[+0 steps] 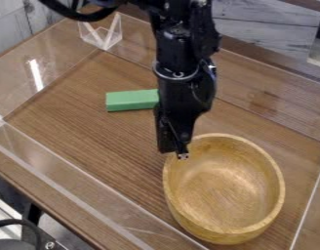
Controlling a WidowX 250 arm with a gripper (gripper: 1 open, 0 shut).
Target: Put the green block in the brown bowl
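The green block point(130, 101) lies flat on the wooden table, left of the black arm, which may cover its right end. The brown bowl point(224, 189), light tan and empty, fills the lower right of the camera view. My black gripper point(174, 146) points down by the bowl's far left rim, to the right of the block and nearer the camera. The block is clear of the gripper's tips. Dark fingers overlap one another from this angle, so whether they are apart is unclear.
A clear plastic holder point(101, 33) stands at the back left. Bare table point(85, 137) spreads to the left and front of the block. Black cables hang at the upper left and lower left edges.
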